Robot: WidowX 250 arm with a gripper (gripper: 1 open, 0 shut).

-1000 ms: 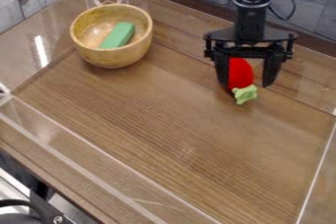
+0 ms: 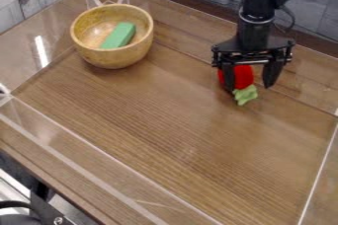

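My gripper [image 2: 251,63] is low over the right part of the table, open, its dark fingers spread around a red object [image 2: 238,77] with a light green piece [image 2: 246,95] at its lower end. Part of the red object is hidden by the gripper, and I cannot tell whether the fingers touch it.
A wooden bowl [image 2: 93,37] with a green block [image 2: 117,35] in it sits at the back left. The front and middle of the wooden table [image 2: 145,150] are clear. A wall edges the back.
The gripper has moved slightly down toward the table. The red and green object shows little change.
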